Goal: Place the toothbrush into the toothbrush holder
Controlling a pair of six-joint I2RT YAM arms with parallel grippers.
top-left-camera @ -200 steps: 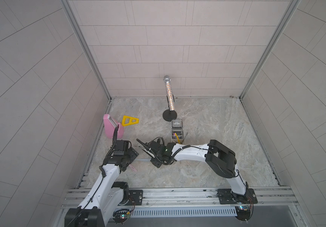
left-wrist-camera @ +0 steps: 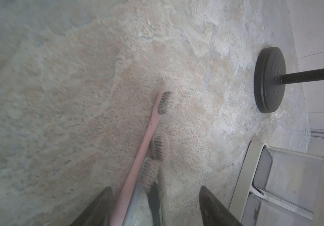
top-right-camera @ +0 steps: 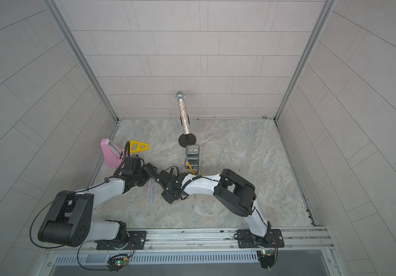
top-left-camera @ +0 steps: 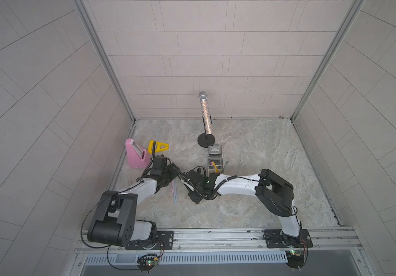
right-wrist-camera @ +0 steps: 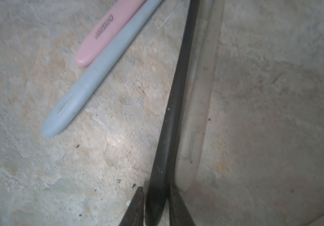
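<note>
In the left wrist view a pink toothbrush lies on the tabletop, its handle running between the fingers of my open left gripper, close to the left one. Other bristled heads crowd beside it. The right wrist view shows a black toothbrush, its handle end between the fingers of my right gripper; whether they grip it is unclear. A whitish translucent toothbrush lies alongside. The blue toothbrush rests beside the pink handle. The toothbrush holder stands beyond the right gripper.
A yellow stick stands in the holder. Behind is a microphone on a round black base. A pink object and a yellow frame sit at the left. Free tabletop lies to the right. Both grippers are close together.
My left arm has moved forward and right, towards the right gripper. The pink and blue toothbrushes have swung round to lie nearly front to back. The right arm has shifted slightly right.
</note>
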